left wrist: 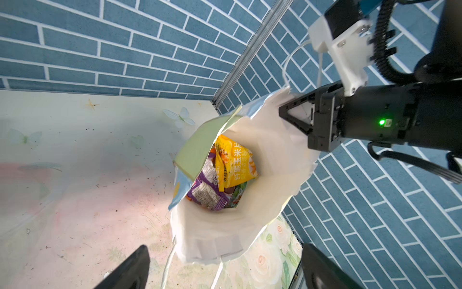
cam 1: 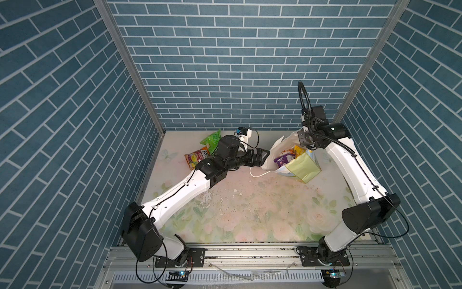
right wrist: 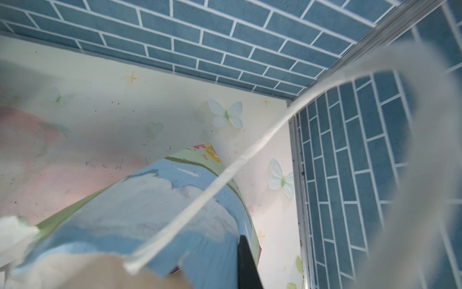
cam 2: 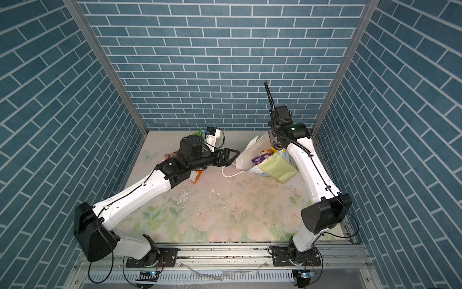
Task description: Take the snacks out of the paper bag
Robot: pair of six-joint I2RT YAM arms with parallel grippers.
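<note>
The paper bag (cam 1: 304,168) lies on its side on the right half of the table, its white mouth turned toward my left arm. Inside are a yellow snack pack (left wrist: 236,161) and a purple one (left wrist: 208,187). My right gripper is shut at the bag's raised upper rim, by its white handle (right wrist: 231,171); whether paper is between the fingers is unclear. My left gripper stands open just outside the mouth, its fingers either side of the lower rim and handle.
A green snack pack (cam 1: 210,140) and a colourful pack (cam 1: 194,158) lie at the back left, partly behind the left arm. The front of the table (cam 1: 250,216) is clear. Tiled walls enclose the back and sides.
</note>
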